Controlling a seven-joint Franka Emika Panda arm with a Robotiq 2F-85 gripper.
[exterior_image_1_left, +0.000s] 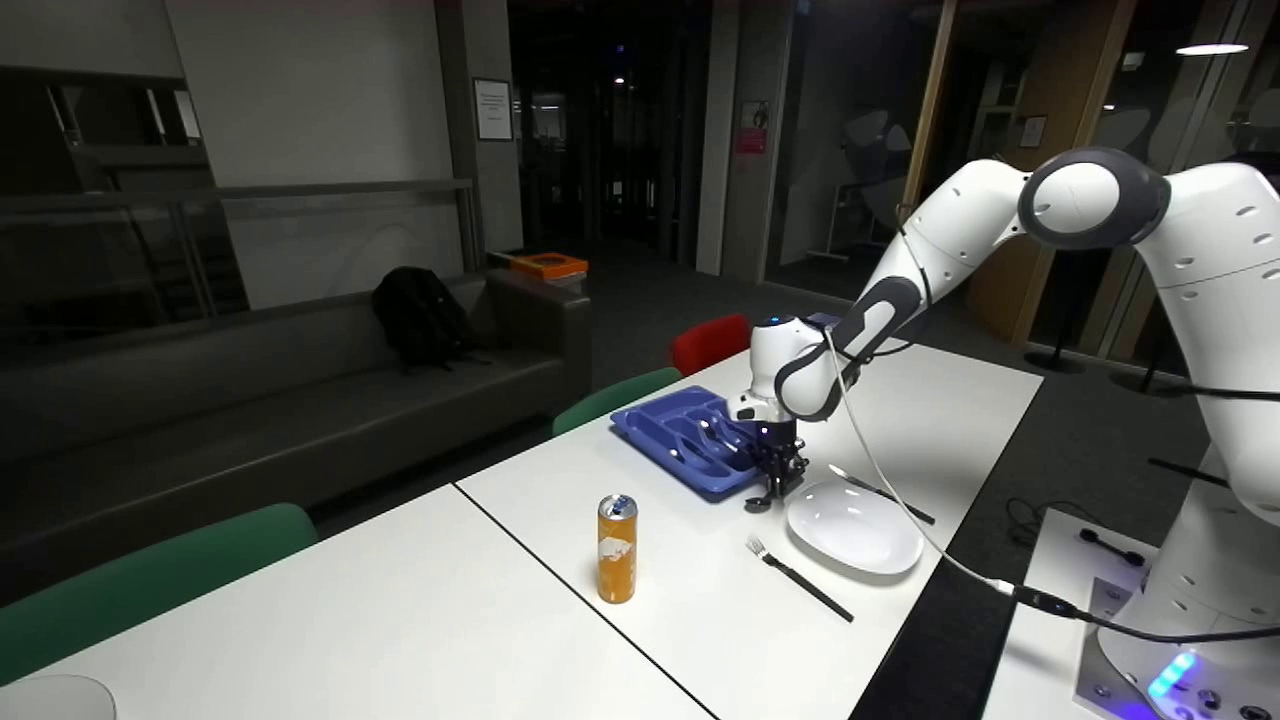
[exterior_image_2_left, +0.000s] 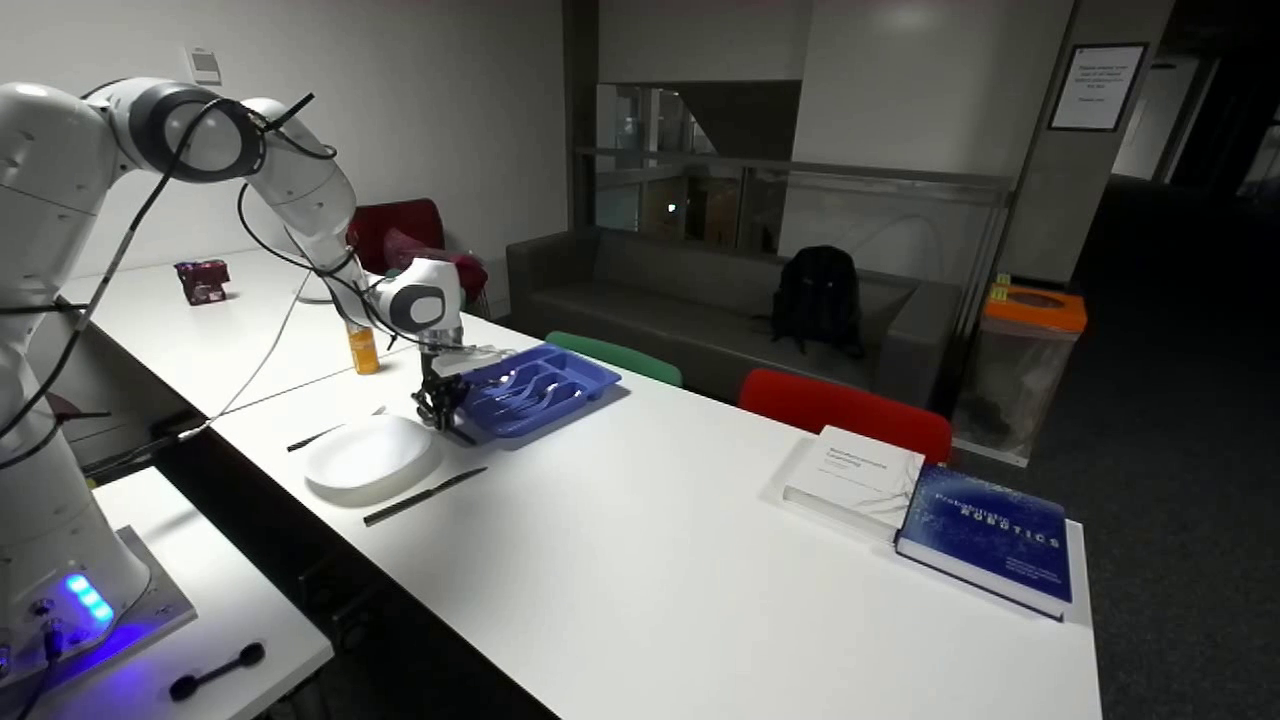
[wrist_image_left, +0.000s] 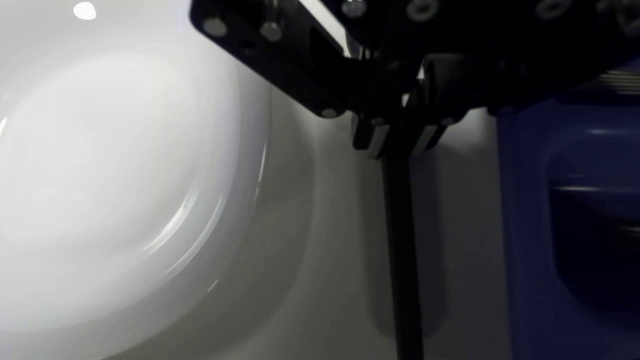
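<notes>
My gripper is shut on the black handle of a spoon (wrist_image_left: 403, 252). The handle runs down and out of the wrist view, with soft shadows on the table either side of it. In exterior view 1 the spoon's bowl (exterior_image_1_left: 757, 504) shows just left of the gripper (exterior_image_1_left: 782, 482). The white plate (exterior_image_1_left: 855, 527) lies on one side of the gripper and the blue cutlery tray (exterior_image_1_left: 672, 446) on the other. In exterior view 2 the gripper (exterior_image_2_left: 441, 406) hangs at the tray's near edge, behind the plate (exterior_image_2_left: 372, 456).
A fork (exterior_image_1_left: 801, 581) and a knife (exterior_image_2_left: 426, 496) flank the plate. Several utensils lie in the tray. An orange can (exterior_image_1_left: 617, 552) stands nearby. Two books (exterior_image_2_left: 854, 470) rest at the far end, with clear table before them.
</notes>
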